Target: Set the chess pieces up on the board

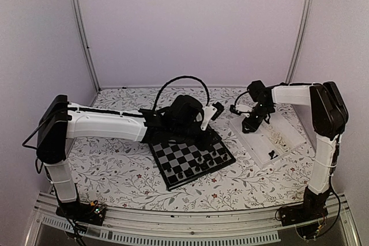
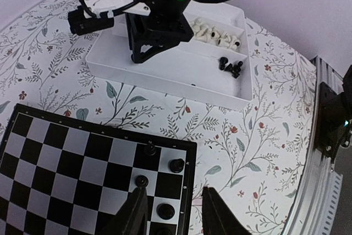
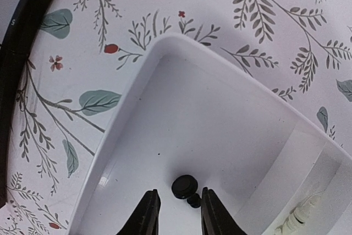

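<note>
The chessboard (image 2: pixel 82 174) holds several dark pieces, including one (image 2: pixel 176 165) near its corner. My left gripper is open above it, nothing between its fingers. My right gripper is over the white tray (image 1: pixel 259 159). In the right wrist view a black piece (image 3: pixel 184 185) with a smaller dark part appears between its fingertips; whether they grip it is unclear. Other black pieces (image 2: pixel 231 67) lie in the tray, and white pieces (image 2: pixel 214 34) fill a side compartment.
Patterned table surface (image 1: pixel 115 171) is clear around the board. The left arm reaches over the board; the right arm is over the tray's left part, close to the board's side.
</note>
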